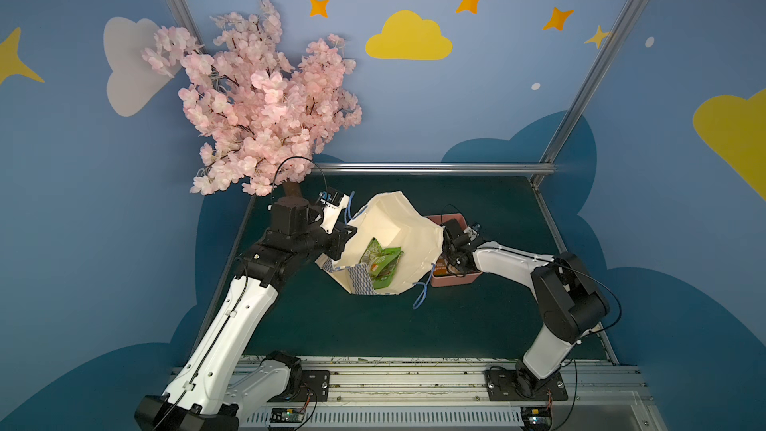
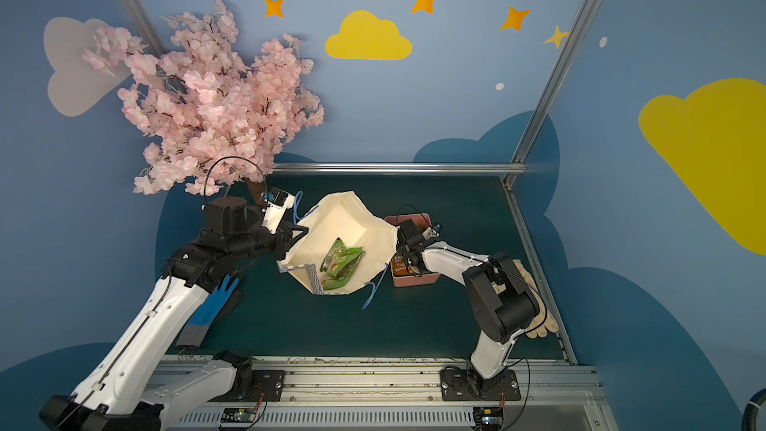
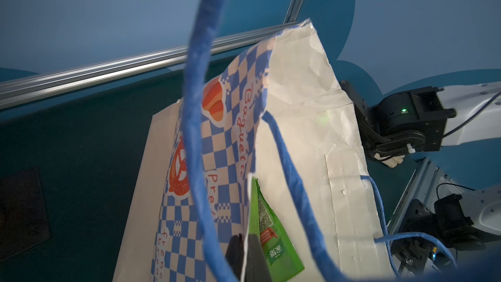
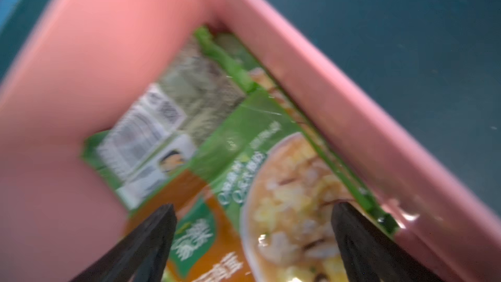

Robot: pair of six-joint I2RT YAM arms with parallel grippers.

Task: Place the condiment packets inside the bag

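Observation:
The cream paper bag (image 1: 411,227) stands wide open in the middle of the table, several green packets (image 1: 383,261) lying inside. At its left edge my left gripper is shut, the thin paper rim between its fingers. In the right wrist view more condiment packets (image 4: 245,125) lie in the pink box (image 4: 375,112), one with a soup picture facing up. My right gripper is open right over that packet, a finger (image 4: 151,237) to either side; whether they touch it I cannot tell. From above, the right arm hides part of the box.
The bag's blue handle (image 1: 420,295) hangs by the pink box, close to the right arm. Gloves lie at the left (image 2: 209,309) and right (image 2: 546,315) of the table. Pink blossoms (image 1: 263,103) rise at the back left. The table's front middle is clear.

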